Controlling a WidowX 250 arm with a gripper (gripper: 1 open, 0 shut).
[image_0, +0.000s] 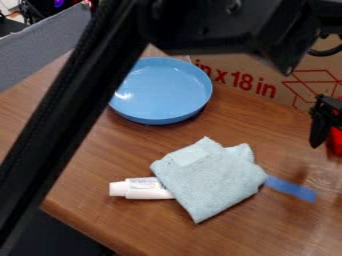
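A light blue folded cloth (207, 178) lies on the wooden table, over part of a white tube (140, 188), with a strip of blue tape (290, 188) to its right. A blue plate (163, 90) sits behind them, partly hidden by the dark arm crossing the upper left. At the right edge, part of the black gripper (321, 118) shows in front of a red object (335, 143); the rest is cut off, so its opening is unclear.
A printed cardboard box (254, 78) stands along the back. The wooden table (100, 150) has bare space left of the cloth and between cloth and plate.
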